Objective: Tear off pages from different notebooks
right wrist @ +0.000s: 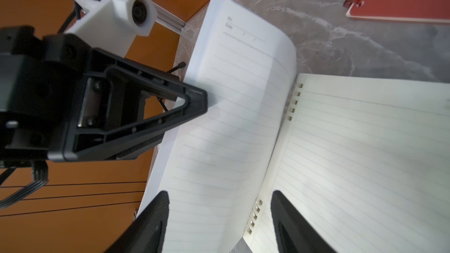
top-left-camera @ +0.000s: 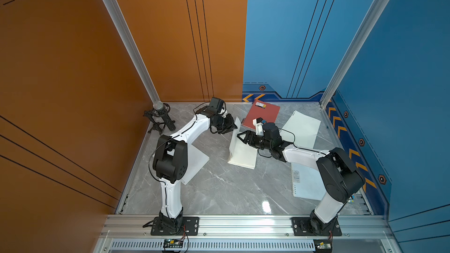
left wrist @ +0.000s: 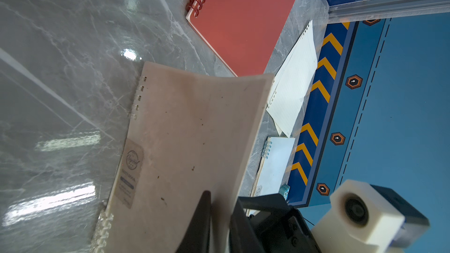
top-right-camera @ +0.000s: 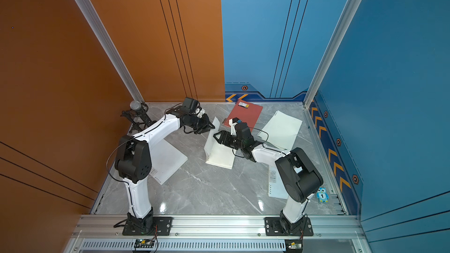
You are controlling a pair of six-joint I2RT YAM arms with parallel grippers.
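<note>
An open ring-bound notebook with lined pages lies mid-table. Its left side, a pale cover with a label and lined paper on the inner face, stands raised and curved. My left gripper is shut on the outer edge of that raised side. My right gripper is over the notebook with its fingers apart; raised paper and the binding line show behind the gap, and nothing visible is clamped. Further back is a red notebook. A light blue notebook rests at the right front.
A loose white sheet lies under the left arm. White perforated sheets are at the right rear. A small owl toy stands near the right arm's base, and a black stand at the back left. The front middle is clear.
</note>
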